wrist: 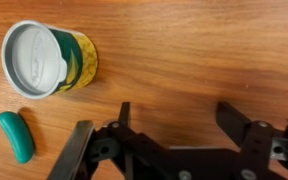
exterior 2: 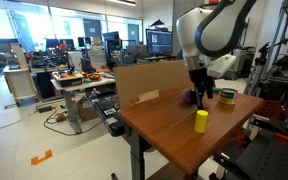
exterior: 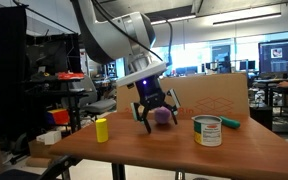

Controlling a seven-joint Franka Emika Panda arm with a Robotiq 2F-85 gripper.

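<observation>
My gripper (exterior: 161, 124) hangs low over the wooden table with its fingers spread. In the wrist view the gripper shows only bare wood between its fingers. A rounded purple thing (exterior: 163, 116) sits behind the gripper, partly hidden by it; exterior view 2 shows the purple thing (exterior 2: 190, 97) on the table's far side. To the right of the gripper stands a labelled can (exterior: 207, 131), seen from above at upper left in the wrist view (wrist: 39, 57). A small yellow cylinder (exterior: 102, 130) stands upright near the table's left edge, apart from the gripper.
A green object (exterior: 229, 122) lies behind the can; in the wrist view a green end (wrist: 16, 137) shows below it. Cardboard panels (exterior: 214, 94) rise along the back edge. The table's middle (exterior 2: 164, 118) is clear.
</observation>
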